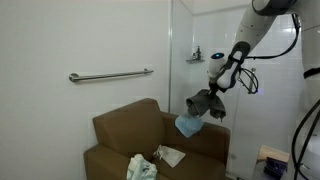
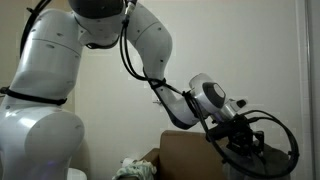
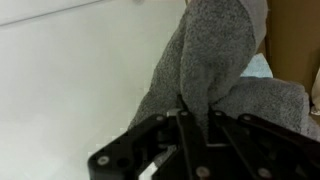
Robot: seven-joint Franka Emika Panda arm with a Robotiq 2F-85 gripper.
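Observation:
A dark grey cloth [image 1: 206, 104] hangs bunched from my gripper [image 1: 213, 90], above the right part of the brown couch [image 1: 127, 125]. In the wrist view the gripper is shut on a gathered fold of this cloth [image 3: 212, 62], which spreads out on both sides and covers the fingertips. A light blue cloth [image 1: 188, 126] rests on the couch, just left of and below the grey one. The second exterior view shows the grey cloth [image 2: 262, 166] low at the right, partly behind the arm and cables.
A crumpled white cloth [image 1: 141, 168] lies at the couch's front left, and another pale cloth [image 1: 170, 155] lies flat on the seat. A towel bar [image 1: 110, 75] is fixed to the wall. Small items stand on a wall shelf [image 1: 195, 60].

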